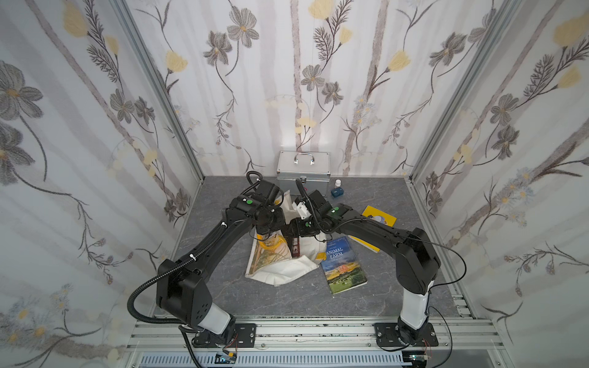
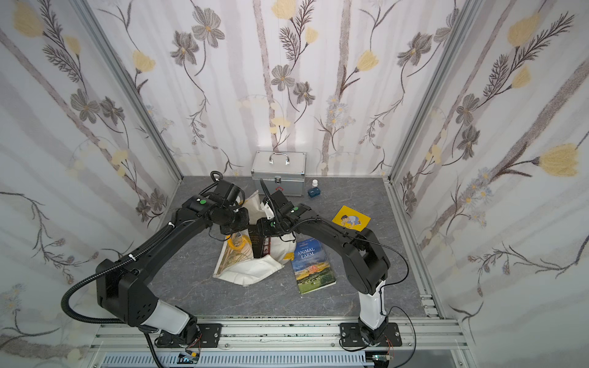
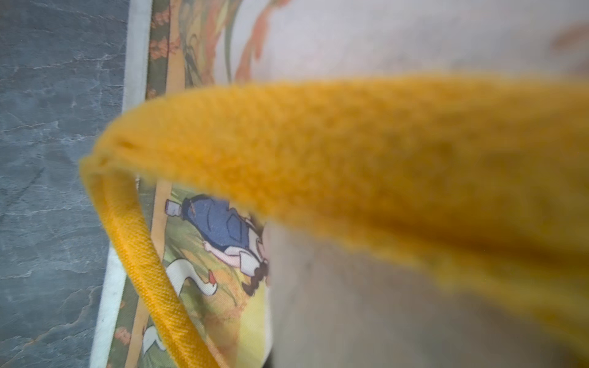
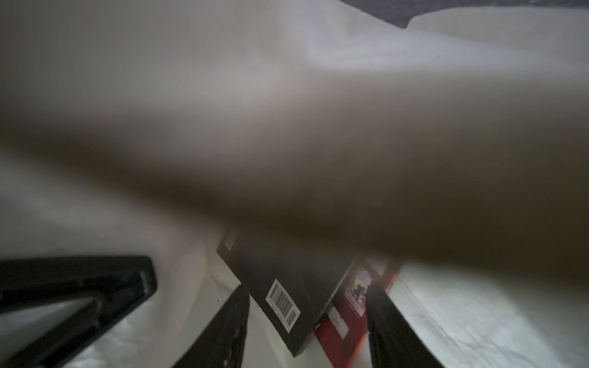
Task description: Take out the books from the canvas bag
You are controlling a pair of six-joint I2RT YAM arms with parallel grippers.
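The white canvas bag (image 1: 285,270) lies open on the table. Inside it are a black book (image 4: 283,303) with a barcode and a red-edged book (image 4: 346,334) beside or beneath it. My right gripper is over these books, its fingers (image 4: 221,331) parted and empty; pale canvas blurs much of that view. My left gripper looks shut near the bag's opening, with nothing clear at its tip. In the left wrist view the yellow strap (image 3: 343,147) hides its fingers. Animal Farm (image 1: 343,268) lies outside the bag.
A yellow book (image 2: 351,217) rests on the table to the right. Behind the bag stand a silver case (image 1: 304,163) and a small blue bottle (image 1: 337,190). Both grippers are close together over the bag. Table room is free at the front and right.
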